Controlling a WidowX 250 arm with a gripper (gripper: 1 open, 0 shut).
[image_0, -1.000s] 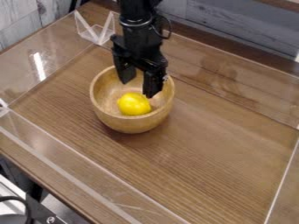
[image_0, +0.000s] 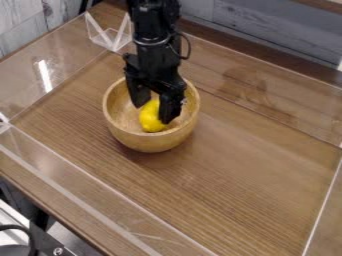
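A tan round bowl (image_0: 122, 128) sits on the wooden tabletop, holding a yellow object (image_0: 150, 118). The black robot gripper (image_0: 151, 98) reaches down from the top into the bowl, its open fingers around the upper part of the yellow object, which it partly covers. Whether the fingers touch it is hard to tell.
A clear plastic item (image_0: 110, 30) stands at the back left. The wooden table (image_0: 241, 180) is bare to the right and in front. A dark cable (image_0: 20, 235) lies at the bottom left corner, and a pale wall edge runs along the back.
The gripper has moved down into the bowl, over the yellow object, which now shows less and appears slightly shifted.
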